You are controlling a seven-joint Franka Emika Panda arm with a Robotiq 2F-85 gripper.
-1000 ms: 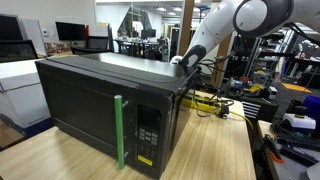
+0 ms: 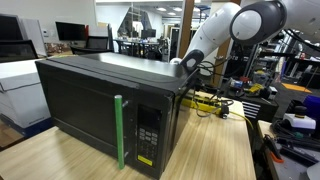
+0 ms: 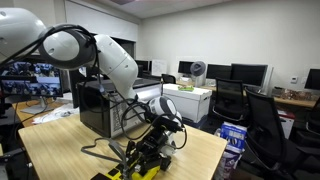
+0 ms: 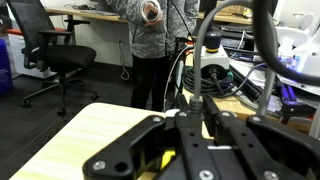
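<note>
My gripper points out over the table edge in the wrist view. Its black fingers come close together around the lower end of a thin grey curved strip (image 4: 196, 72), which rises from between them and bends over at the top. In exterior view 2 the gripper (image 3: 133, 158) is low over the table, just above something yellow (image 3: 143, 174). A grey strip (image 3: 101, 153) reaches out to its left there. Behind the microwave's right side in exterior view 1, dark arm parts and yellow pieces (image 2: 207, 103) overlap, so the fingertips cannot be made out.
A large black microwave (image 2: 110, 95) with a green strip (image 2: 119, 130) on its front stands on the wooden table (image 2: 215, 150). Bare tabletop lies in front of its right side. Office chairs (image 3: 270, 120) and a blue box (image 3: 232, 140) stand beyond the table.
The white arm section at upper right in exterior view 1 shows more than before, and the dark parts near the gripper have shifted slightly. The microwave has stayed in place.
</note>
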